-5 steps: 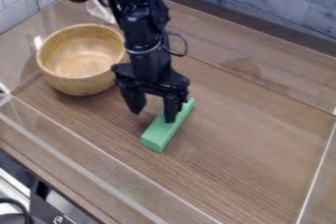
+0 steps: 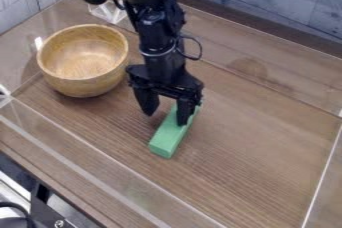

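Observation:
A black robot arm reaches down from the top of the view to a green rectangular object (image 2: 167, 139) lying on the wooden table (image 2: 251, 162). My gripper (image 2: 167, 106) is open, low over the upper end of the green object, which it partly hides. Whether its fingers touch the object cannot be told.
A tan bowl (image 2: 83, 56) sits to the left of the arm. A clear, angular plastic holder stands at the back left, behind the arm. The right side and front of the table are clear, with walls along the back.
The gripper has shifted slightly, and the green object appears a little lower in the view than before, with its near end nearer the front.

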